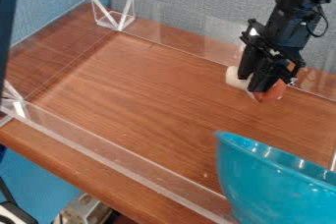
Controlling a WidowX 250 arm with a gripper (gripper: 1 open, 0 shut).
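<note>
My black gripper (262,71) is at the upper right, over the wooden table (132,90), with a small white and orange-red object (269,92) at its fingertips, partly hidden behind them. Whether the fingers are closed on it I cannot tell. A large teal bowl (273,177) stands at the front right, below and nearer than the gripper.
Clear plastic walls edge the table, with white brackets (113,16) at the back left and at the left side. The middle and left of the table are clear. A grey padded wall stands behind.
</note>
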